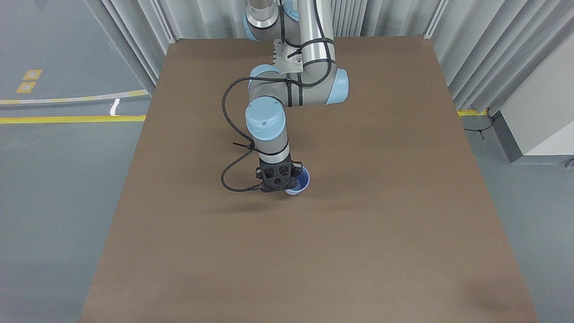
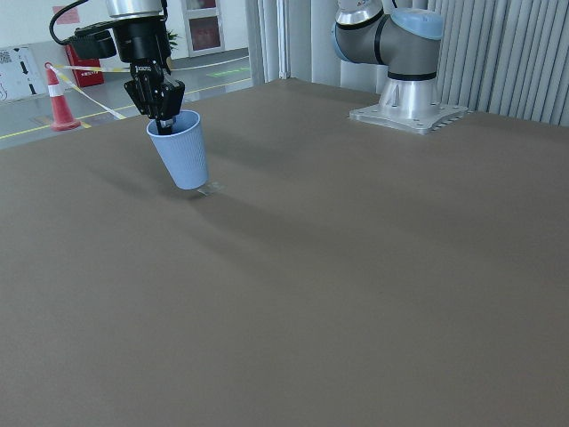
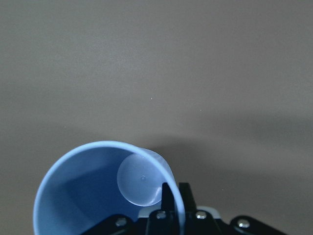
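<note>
A light blue ribbed plastic cup (image 2: 181, 157) is held by its rim by my gripper, which is shut on the cup wall with one finger inside and one outside. In the front view the cup (image 1: 303, 181) peeks out from behind the black gripper body (image 1: 275, 175). In the left view the cup hangs slightly tilted, low over the brown table (image 2: 311, 294), mouth up, with a shadow beneath it. In the wrist view the cup (image 3: 73, 196) fills the lower left, its inside visible.
The table (image 1: 376, 242) is otherwise bare, with wide free room around the cup. The robot base (image 2: 409, 111) stands at the table's back edge. A cone (image 2: 60, 111) stands on the floor beyond the table.
</note>
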